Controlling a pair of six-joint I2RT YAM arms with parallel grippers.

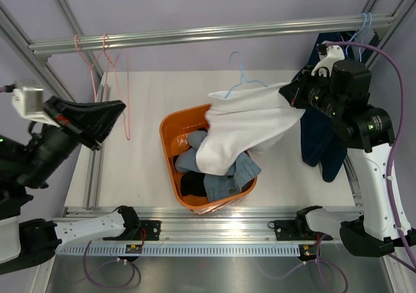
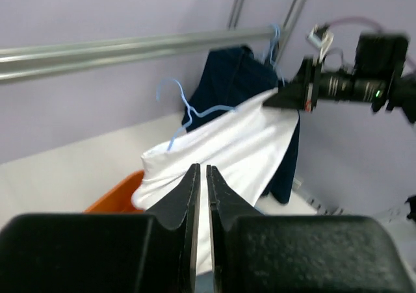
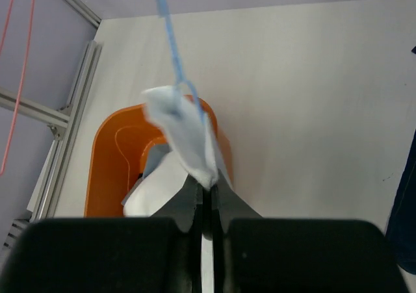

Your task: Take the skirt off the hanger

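The white skirt (image 1: 244, 121) hangs from my right gripper (image 1: 292, 99), shut on a top corner, and sags over the orange bin. A light blue hanger (image 1: 241, 78) sits at its upper edge in the top view, partly within the cloth. My left gripper (image 1: 110, 117) is at the left, apart from the skirt; in the left wrist view its fingers are shut, with nothing clearly visible between them.
The orange bin (image 1: 170, 127) holds grey-blue and black clothes. A metal rail (image 1: 195, 35) runs across the back, with pink hangers (image 1: 127, 98) at left and dark trousers (image 1: 318, 143) with blue hangers at right.
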